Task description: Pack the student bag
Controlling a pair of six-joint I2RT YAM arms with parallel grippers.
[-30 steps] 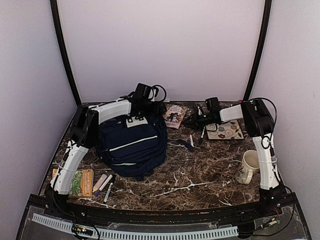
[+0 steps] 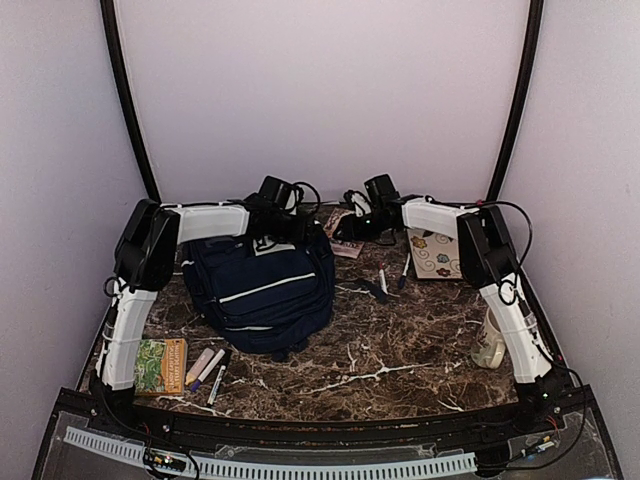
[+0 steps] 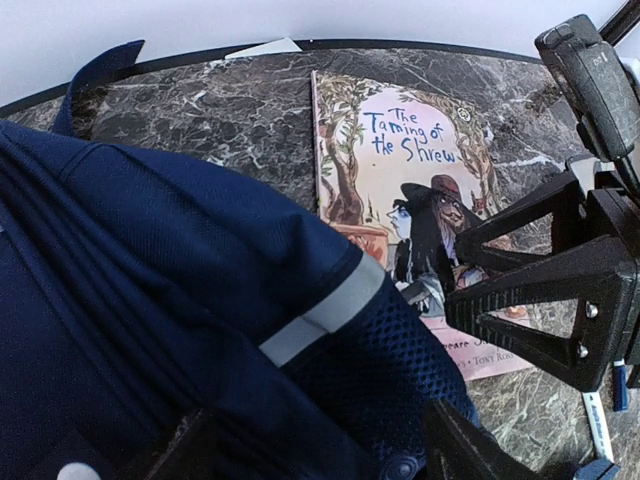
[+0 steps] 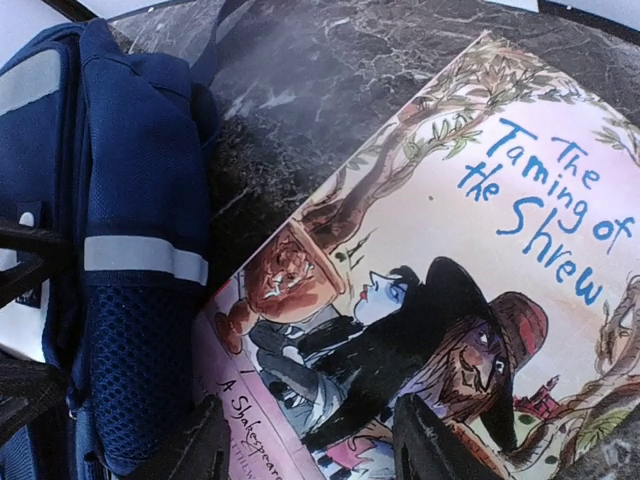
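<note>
A navy student bag (image 2: 260, 290) lies on the left half of the marble table. A pink "The Taming of the Shrew" book (image 2: 345, 245) (image 4: 520, 230) lies flat beside its right side. My left gripper (image 2: 300, 225) hangs open over the bag's upper part. My right gripper (image 2: 350, 225) is open over that book, its fingers (image 3: 520, 310) seen spread in the left wrist view; in the right wrist view its tips reach the book's lower part.
Another book (image 2: 160, 365) and several markers (image 2: 205, 370) lie front left. A patterned item (image 2: 435, 260) lies at right, a mug (image 2: 490, 340) front right. Pens (image 2: 383, 280) lie mid-table; the front middle is clear.
My right gripper has moved left, over the pink book. My left gripper has shifted slightly left and down in the top view.
</note>
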